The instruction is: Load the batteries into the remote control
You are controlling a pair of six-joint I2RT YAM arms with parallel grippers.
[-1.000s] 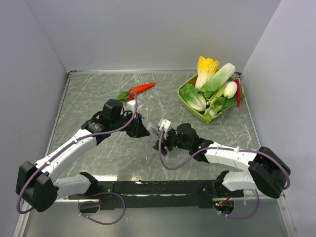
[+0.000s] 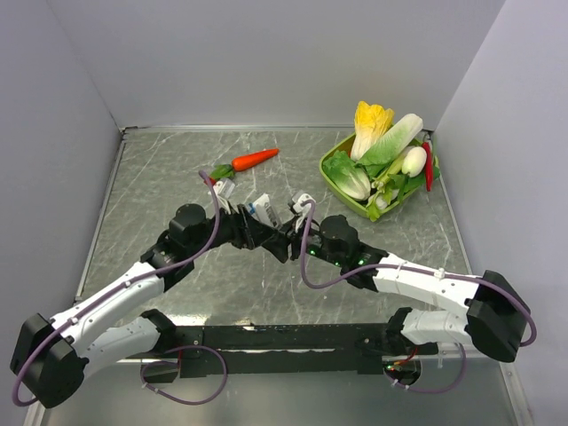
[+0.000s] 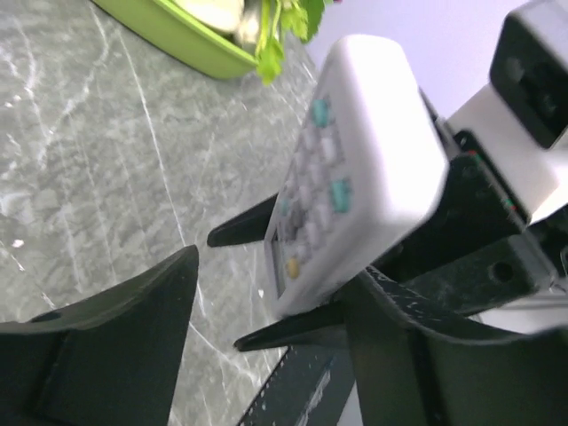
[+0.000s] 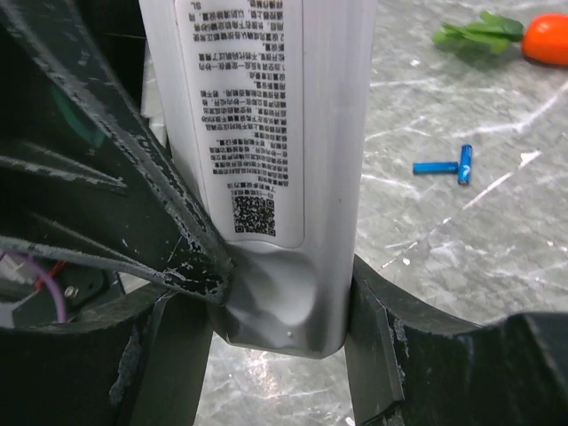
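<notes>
The white remote control (image 2: 264, 209) is up off the table between my two grippers. Its keypad side (image 3: 311, 182) shows in the left wrist view, and its printed back faces the right wrist camera. My right gripper is shut on one end of it, a finger along each side. My left gripper is open around the remote's lower part, with a clear gap at its left finger. One dark left-gripper finger (image 4: 200, 257) overlaps the remote's edge. Two blue batteries (image 4: 435, 168) lie on the table at right angles, end to side.
A green basket of vegetables (image 2: 353, 202) stands at the back right. A carrot (image 2: 255, 159) lies at the back. Both arms are close together over the middle of the table; bare marble surrounds them.
My grippers have drawn together and now overlap in the top view. The remote has shifted slightly left and its tilt has changed. The carrot and basket stayed where they were.
</notes>
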